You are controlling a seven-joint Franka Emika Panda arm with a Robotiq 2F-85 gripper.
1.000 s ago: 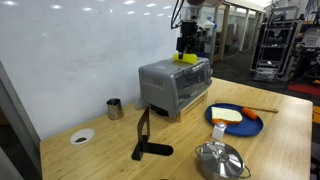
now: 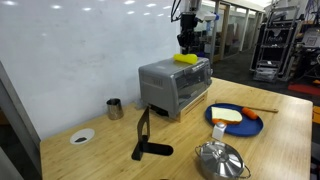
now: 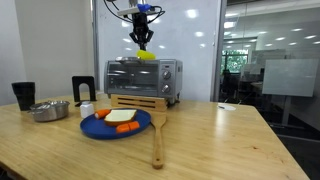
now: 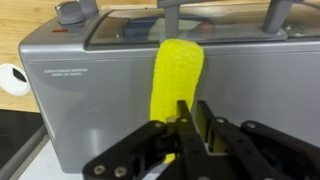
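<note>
A yellow block-like thing (image 2: 185,58) rests on top of the silver toaster oven (image 2: 163,86), near its front edge. The wrist view has this yellow thing (image 4: 176,80) lying lengthwise across the oven's grey top (image 4: 100,110). My black gripper points down over it, with a narrow gap between the fingers. One finger overlaps the yellow thing's right edge in that view, and nothing shows gripped in the gap. In exterior view 2 the gripper (image 3: 143,44) is just above the yellow thing (image 3: 147,56); whether they touch I cannot tell.
A blue plate (image 2: 250,127) with bread and orange pieces lies in front of the oven. Around it are a wooden spoon (image 3: 157,140), a lidded pot (image 2: 220,160), a white shaker (image 2: 218,130) and a black stand (image 2: 146,140). A metal cup (image 2: 115,108) stands left of the oven.
The arm above the oven has shifted slightly over the last second. In exterior view 1 the yellow thing stays on the oven top, and the table items have not moved.
</note>
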